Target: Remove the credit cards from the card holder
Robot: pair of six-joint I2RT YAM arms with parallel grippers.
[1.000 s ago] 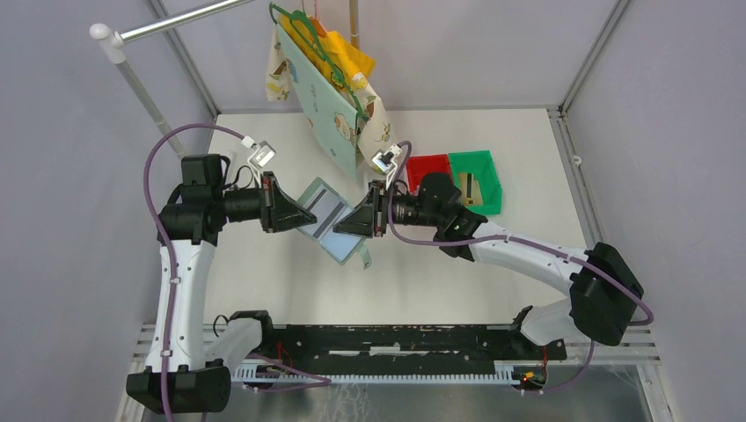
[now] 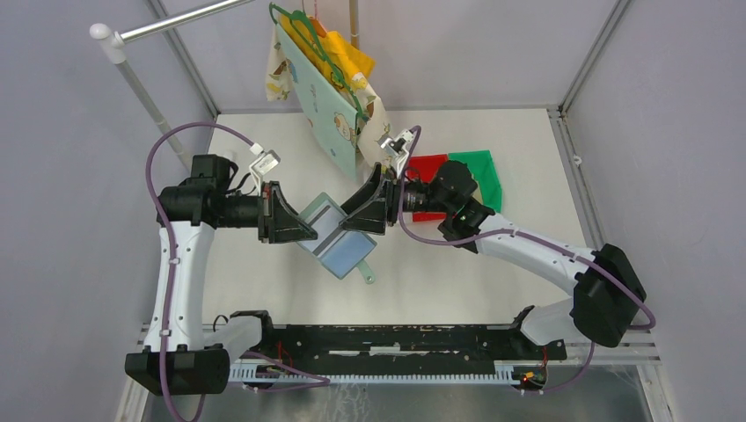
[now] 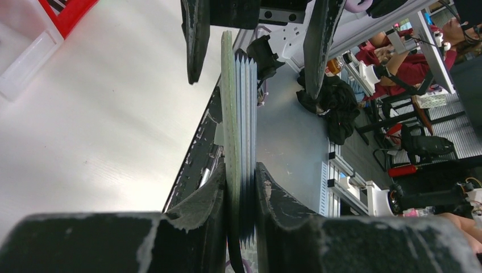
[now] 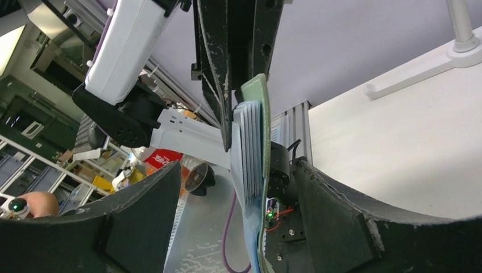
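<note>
A light green card holder (image 2: 347,253) with pale blue card sleeves is held in the air over the table's middle. My left gripper is shut on it; in the left wrist view the holder stands edge-on with its stacked sleeves visible. My right gripper is open at the holder's other side, its fingers apart around that end. In the right wrist view the holder stands between those spread fingers. Whether cards sit inside the sleeves I cannot tell.
Red (image 2: 427,163) and green (image 2: 477,161) bins stand at the back right, partly behind the right arm. Clothes (image 2: 317,97) hang on a rail at the back. The table (image 2: 255,281) is clear in front and at the left.
The right gripper has moved slightly up the view and to the right. The holder has tilted or shifted slightly down in the top view, with the left gripper still on it.
</note>
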